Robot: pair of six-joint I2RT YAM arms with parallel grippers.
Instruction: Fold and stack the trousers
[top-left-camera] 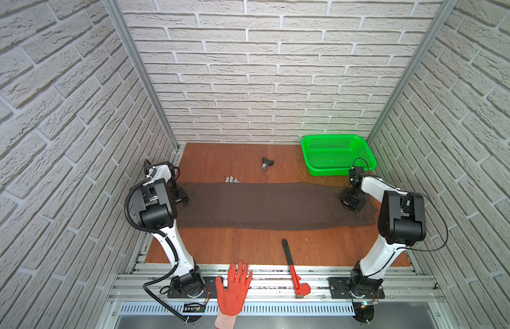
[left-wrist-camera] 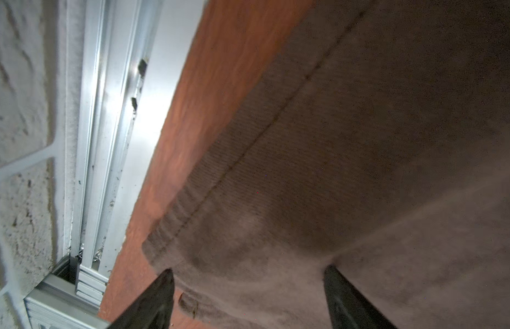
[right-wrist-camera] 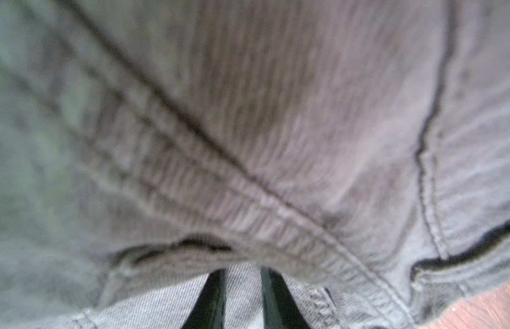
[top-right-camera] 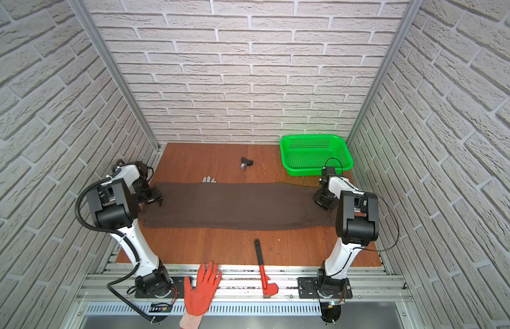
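The dark brown trousers (top-left-camera: 265, 205) lie flat, folded lengthwise into a long strip across the table. Over their left end hovers my left gripper (top-left-camera: 182, 198), its fingers (left-wrist-camera: 150, 301) wide apart. Hem stitching and a cloth corner of the trousers (left-wrist-camera: 276, 181) show beneath it, with nothing between the fingers. Low over the waist end on the right is my right gripper (top-left-camera: 351, 204). In the right wrist view, its fingers (right-wrist-camera: 208, 301) stand a narrow gap apart, close to an overhanging fold of the trousers (right-wrist-camera: 298, 137), with lighter cloth behind. No cloth appears gripped there.
An empty green basket (top-left-camera: 337, 156) stands at the back right, close behind my right arm. A small dark object (top-left-camera: 267, 162) and pale glove fingertips (top-left-camera: 231, 179) are behind the strip. In front lie a red wrench (top-left-camera: 296, 274) and a red glove (top-left-camera: 233, 290).
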